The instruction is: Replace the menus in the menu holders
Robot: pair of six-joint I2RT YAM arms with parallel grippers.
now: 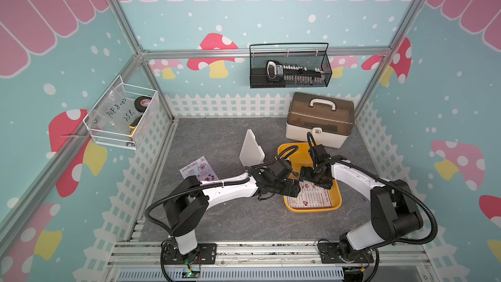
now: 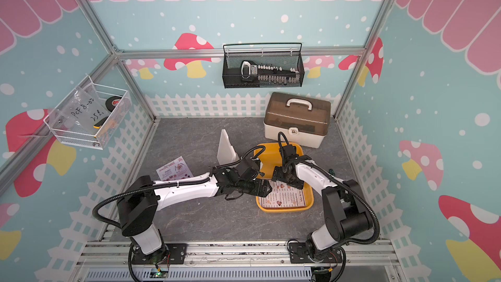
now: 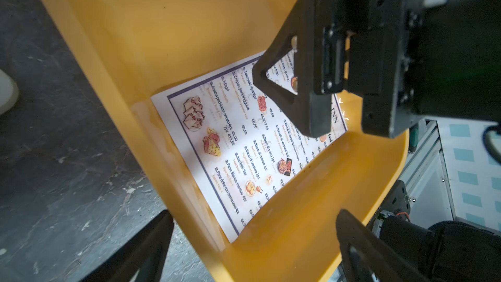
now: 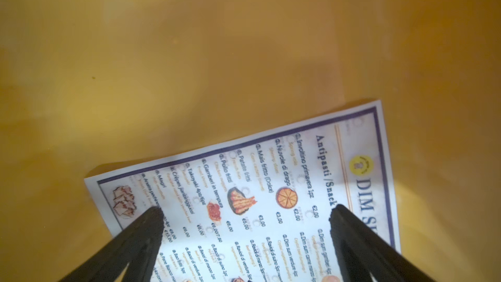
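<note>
A printed menu lies flat inside the orange tray (image 1: 334,198), showing "DIM SUM" in the right wrist view. My left gripper is open above the tray's near-left part, nothing between its fingers. My right gripper stands open over the menu, empty, and also shows at top right in the left wrist view. A white upright holder (image 1: 251,151) stands left of the tray, seemingly without a menu on the visible side. Another colourful menu sheet (image 1: 197,168) lies on the table at the left, partly behind my left arm.
A lidded toolbox (image 1: 320,117) stands behind the tray. A black wire basket (image 1: 290,73) hangs on the back wall, a white basket (image 1: 121,120) on the left wall. The table's back left is clear.
</note>
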